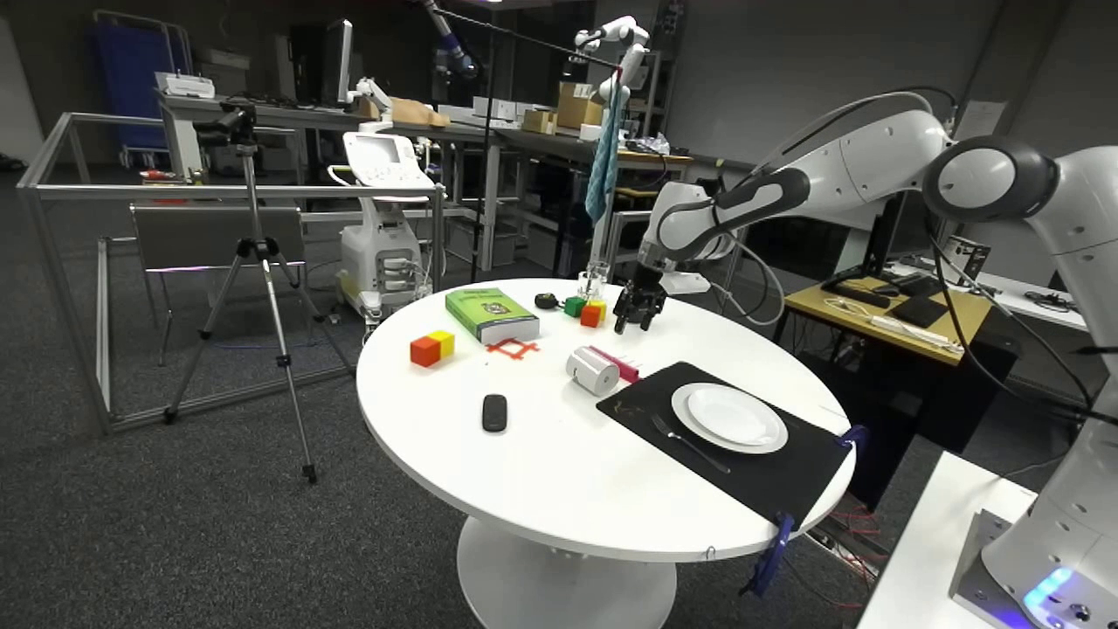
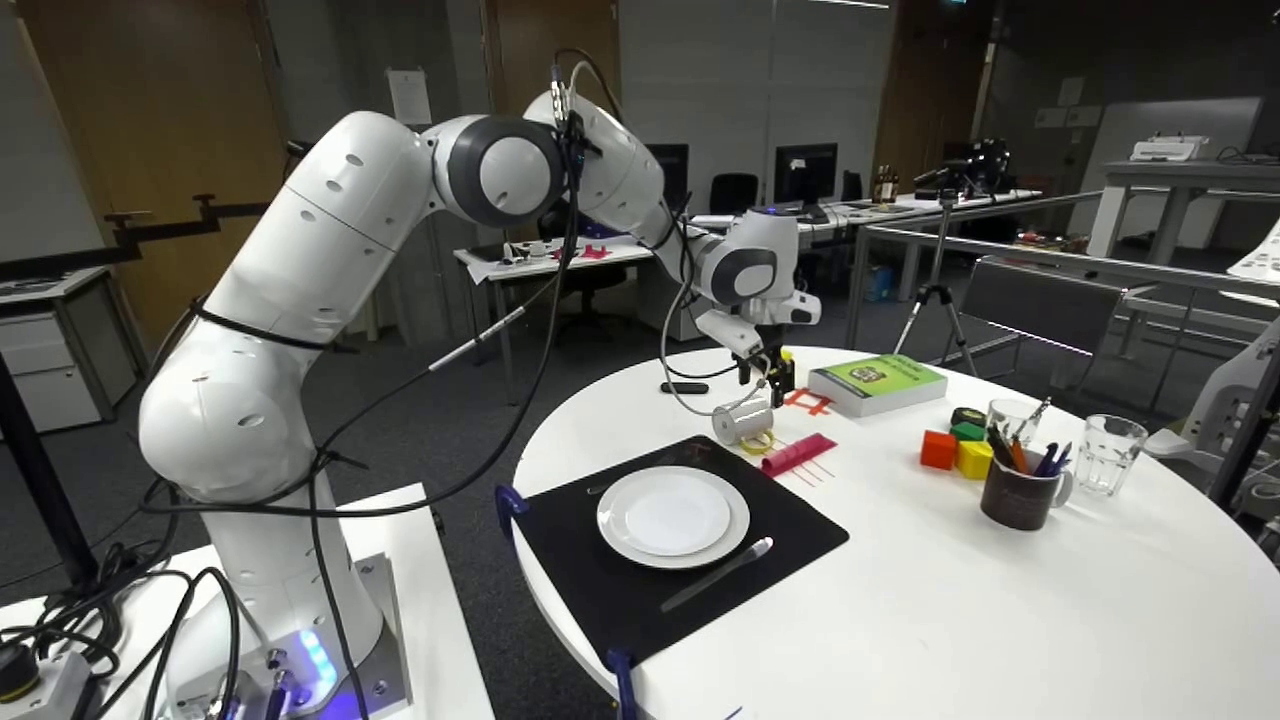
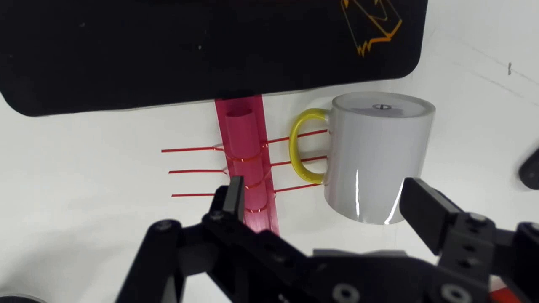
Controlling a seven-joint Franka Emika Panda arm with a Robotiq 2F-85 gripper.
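Observation:
A white mug (image 3: pixel 379 161) with a yellow handle (image 3: pixel 298 146) lies on its side on the round white table. Beside the handle is a pink tube-like piece (image 3: pixel 246 151) with thin red prongs out to both sides. My gripper is open, its black fingers (image 3: pixel 422 207) wide apart and nothing held. In the wrist view the left finger overlaps the pink piece and the right finger overlaps the mug's lower right edge. Exterior view 2 has the gripper (image 2: pixel 774 378) above table level, by the mug (image 2: pixel 743 419); whether it touches anything cannot be told.
A black placemat (image 2: pixel 768 510) carries stacked white plates (image 2: pixel 672 510) and cutlery. Elsewhere stand a green book (image 2: pixel 882 382), coloured cubes (image 2: pixel 938 449), a dark pen mug (image 2: pixel 1017 494) and glasses (image 2: pixel 1110 456). The table's front in exterior view 2 is clear.

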